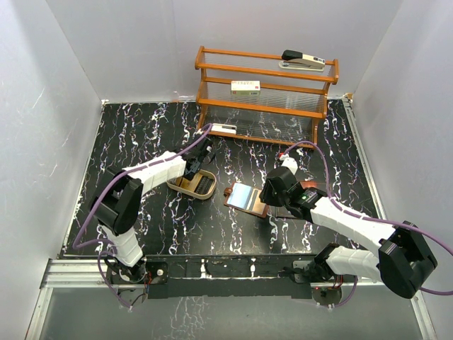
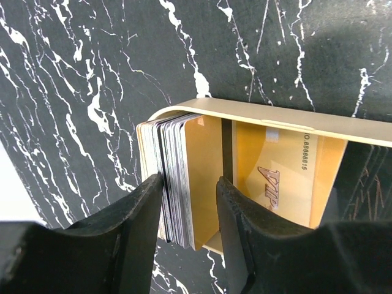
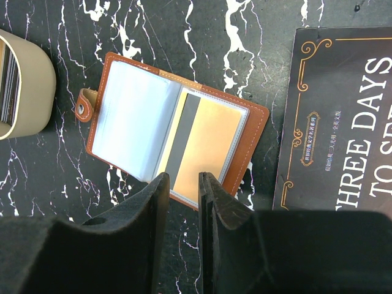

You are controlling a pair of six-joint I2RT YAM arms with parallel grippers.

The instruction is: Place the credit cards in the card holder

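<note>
A stack of cards (image 2: 174,177) stands on edge at one end of the beige box (image 2: 269,114). My left gripper is open over that stack, one finger against the card edges and the other on the orange face's side. Another orange card (image 2: 274,174) leans inside the box. In the right wrist view the brown card holder (image 3: 254,131) lies spread open, its left pocket clear white, an orange card with a dark stripe (image 3: 205,144) in the right pocket. Above the holder's lower edge my right gripper is partly open, with nothing between its fingers.
A dark book (image 3: 331,122) lies right of the holder. At the back stands a wooden rack (image 1: 265,108) carrying a stapler (image 1: 303,60) and a small box (image 1: 245,88). Bare marble table separates the beige box from the holder.
</note>
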